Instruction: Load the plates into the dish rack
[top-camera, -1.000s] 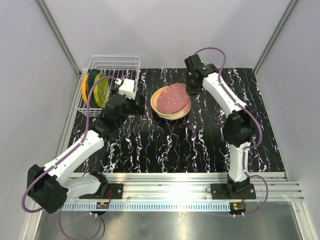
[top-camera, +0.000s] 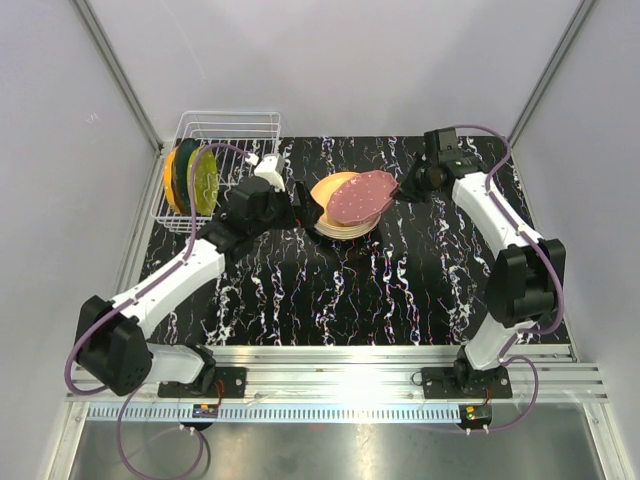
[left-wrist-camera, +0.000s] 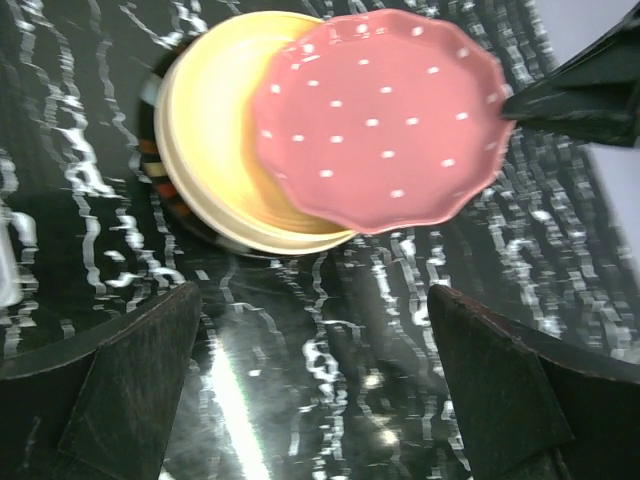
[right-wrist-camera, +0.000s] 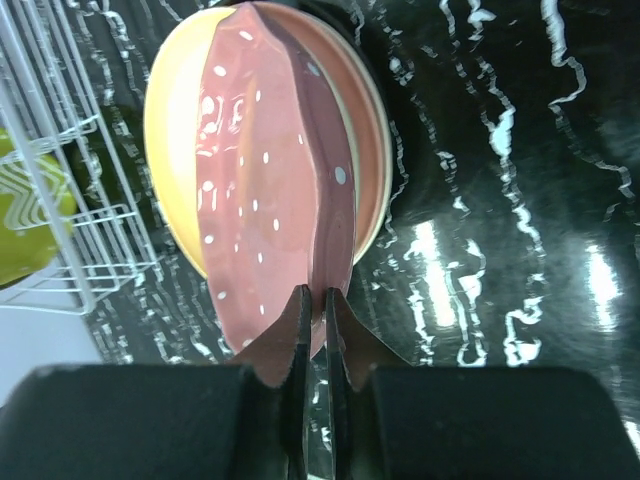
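A stack of plates, yellow one (left-wrist-camera: 220, 120) uppermost among the flat ones, sits at the middle of the black table. A pink spotted plate (top-camera: 358, 198) lies tilted over it, its right edge raised in my right gripper, whose fingers close on that rim. My left gripper (top-camera: 305, 203) stands open just left of the stack, nothing between its fingers. The dish rack (top-camera: 230, 124) at the back left holds upright yellow, dark green and lime (top-camera: 205, 190) plates.
Bare marble tabletop (top-camera: 330, 300) fills the front and right. Walls border the table at left, back and right.
My right gripper has moved rightward, drawing the pink plate's edge that way. My left gripper has moved right toward the stack.
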